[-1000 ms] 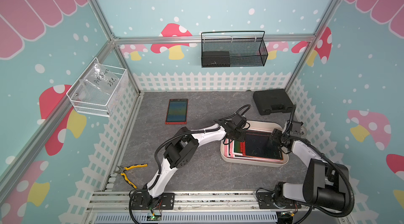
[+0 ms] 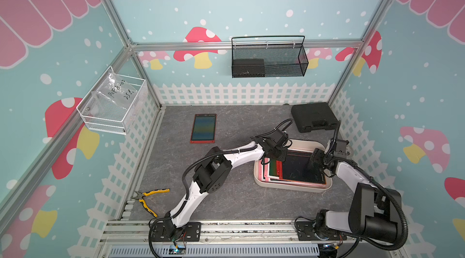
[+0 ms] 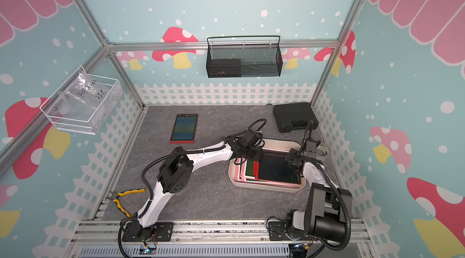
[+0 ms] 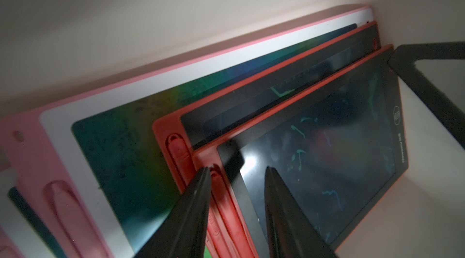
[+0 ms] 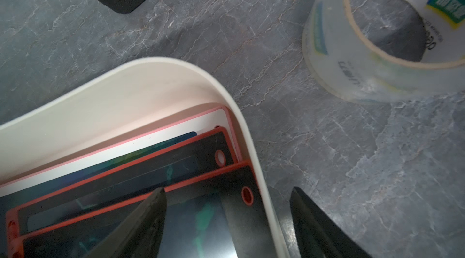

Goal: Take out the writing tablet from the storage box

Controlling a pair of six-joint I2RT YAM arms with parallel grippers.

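Inside the cream storage box point(image 2: 293, 188), writing tablets lie stacked and overlapping. On top is a black-screened tablet with a red edge point(image 2: 302, 168); in the left wrist view another red-edged tablet point(image 4: 285, 90) and a pink-edged white one point(image 4: 121, 132) show beneath it. My left gripper hangs over the top tablet's left edge, where the red stylus side is, fingers apart and nothing held. At the box's right end, my right gripper is also open, its fingers appearing either side of the top tablet's corner and the box rim. Contact cannot be told.
A roll of clear tape point(image 5: 334, 54) stands just right of the box, and a black case point(image 2: 314, 116) lies behind it. A separate red-edged tablet point(image 2: 203, 128) rests at the back left. Yellow-handled pliers point(image 2: 154, 192) lie front left. The table's left middle is bare.
My left gripper has shifted slightly to the right over the box, toward the top tablet. The right arm and the tablets look unmoved.
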